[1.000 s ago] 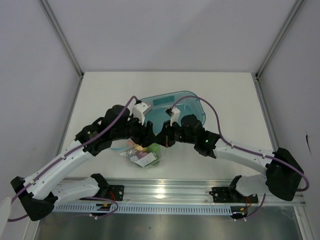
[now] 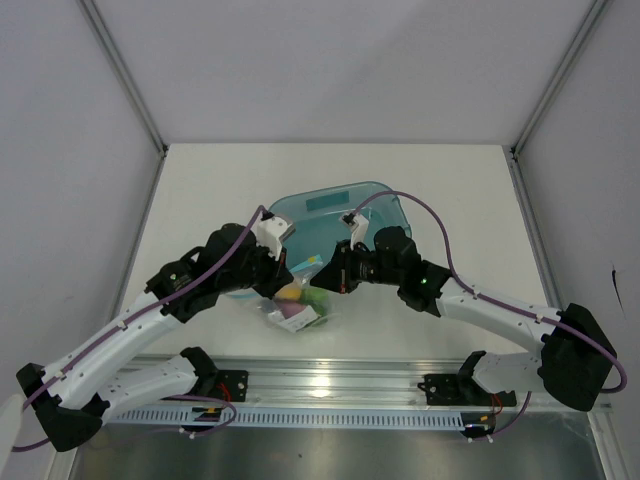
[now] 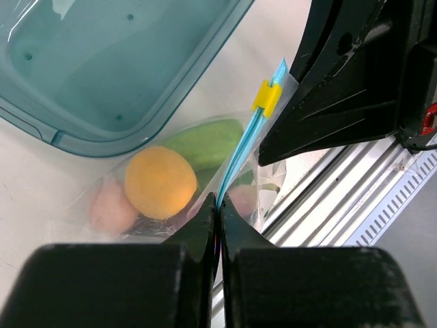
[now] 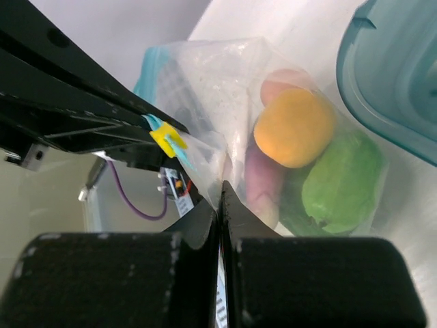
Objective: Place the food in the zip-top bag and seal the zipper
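Note:
The clear zip bag holds several plastic foods: an orange round piece, a red round piece and a green piece. My left gripper is shut on the bag's blue zipper strip. The yellow slider sits on that strip, beside my right gripper. In the right wrist view the slider is near the left arm's black fingers, and my right gripper's tips are close together at the bag's edge; whether they grip it is hard to tell.
A translucent teal bin stands just behind the bag on the white table. The table is clear at the back and on both sides. Metal rails run along the front edge.
Both grippers have shifted, the left to the left and the right slightly rightward, so they stand farther apart. The bag has shifted slightly with them.

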